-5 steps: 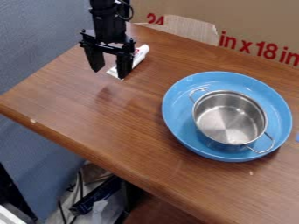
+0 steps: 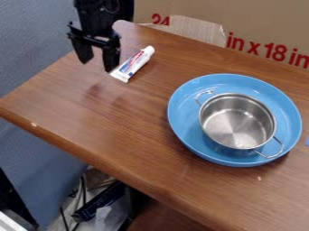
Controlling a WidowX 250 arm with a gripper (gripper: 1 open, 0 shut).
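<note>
My black gripper (image 2: 97,56) hangs over the back left of the wooden table, open, its two fingers apart with nothing seen between them. A white tube (image 2: 133,64) with red and blue print, like toothpaste, lies on the table just right of the gripper. At the right, a steel pot (image 2: 236,120) with two handles sits in a blue round tray (image 2: 187,101).
A cardboard box (image 2: 266,27) stands along the back. The middle and front left of the wooden table (image 2: 121,126) are clear. Past the left edge are a grey-blue surface and dark clutter below.
My gripper has moved left and a little up in the view, uncovering more of the tube. The tube and pot have not visibly moved.
</note>
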